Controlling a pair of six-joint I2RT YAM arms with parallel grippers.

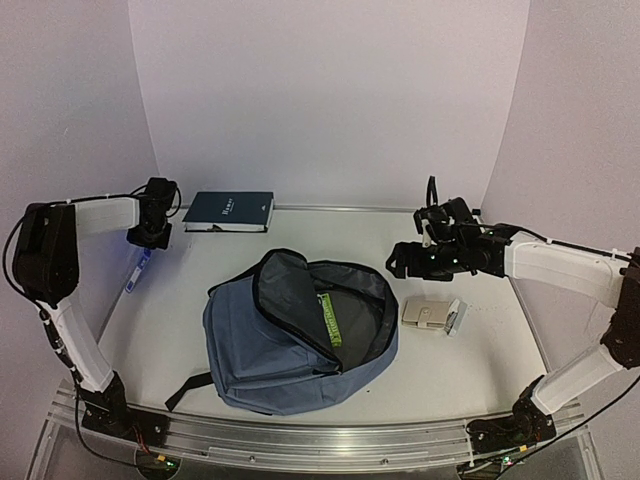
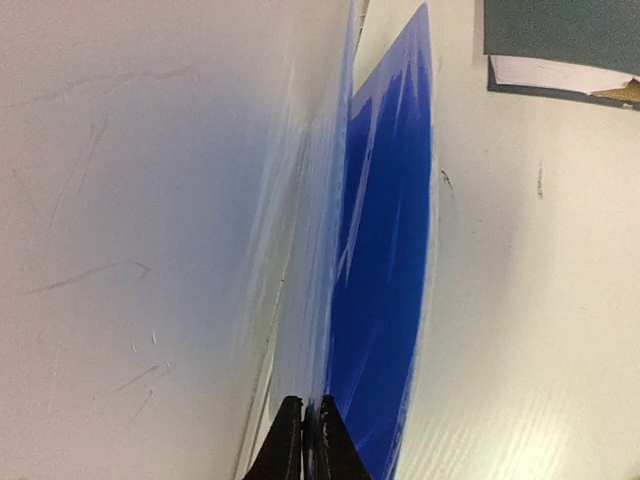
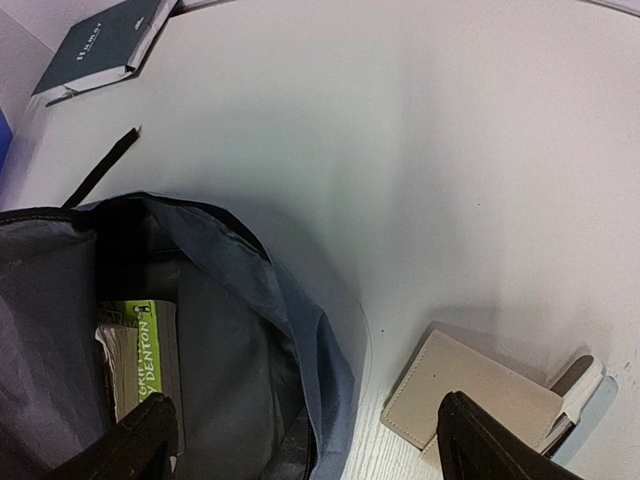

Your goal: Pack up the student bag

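Observation:
The blue-grey backpack (image 1: 300,385) lies open on the table, with a book with a green spine (image 1: 328,318) inside it. My left gripper (image 1: 150,247) is at the left wall, its fingers shut on a thin blue folder-like item (image 2: 385,240). That item stands on edge, and in the top view its narrow side (image 1: 138,271) shows below the gripper. Over the table to the right, my right gripper (image 1: 398,262) hangs open and empty; its fingers (image 3: 490,445) are spread wide in the right wrist view.
A dark hardcover book (image 1: 230,209) lies flat at the back left. Right of the backpack is a beige wallet-like case (image 1: 426,313) with slim items (image 3: 585,400) at its side. Walls bound the left, back and right; the back middle of the table is bare.

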